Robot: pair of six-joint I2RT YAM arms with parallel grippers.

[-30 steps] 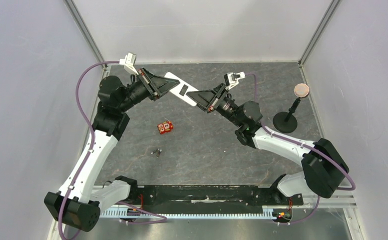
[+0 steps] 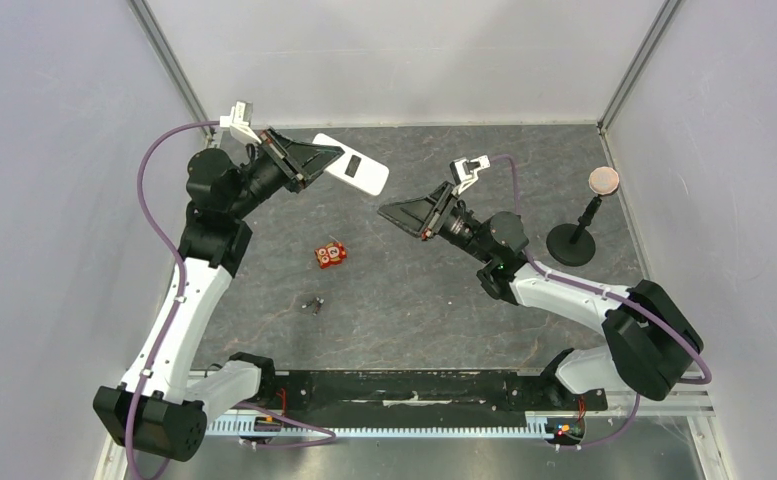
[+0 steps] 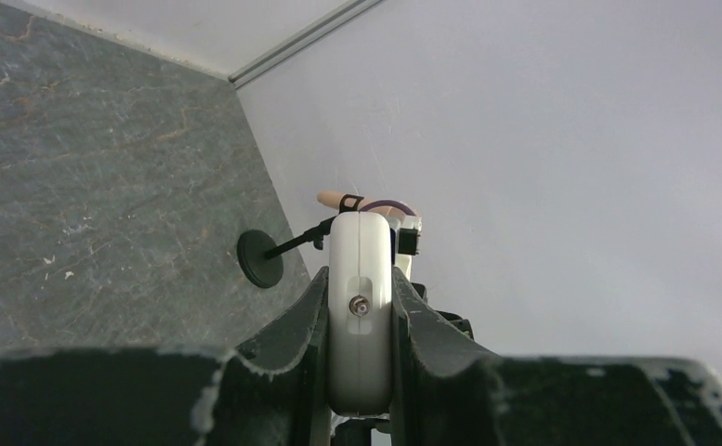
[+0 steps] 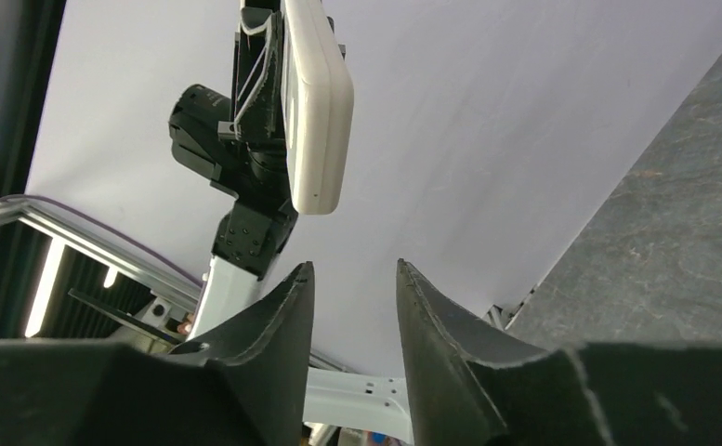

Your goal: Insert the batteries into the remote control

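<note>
The white remote [image 2: 369, 174] is held up in the air by my left gripper [image 2: 319, 160], which is shut on it at its upper-left end; in the left wrist view it stands end-on [image 3: 360, 353] between the fingers, and in the right wrist view its long white edge [image 4: 318, 121] shows. My right gripper [image 2: 392, 216] is just below and right of the remote, apart from it, open with nothing between its fingertips. On the table lies a red pack [image 2: 330, 254], probably batteries, with small dark pieces [image 2: 313, 305] nearer the front.
A round-based stand [image 2: 568, 243] with a pale round top is at the right side. Walls enclose the grey table [image 2: 434, 320], whose front and centre are mostly clear.
My left gripper has moved up and left with the remote. My right gripper has come apart from the remote and sits a little lower and further right.
</note>
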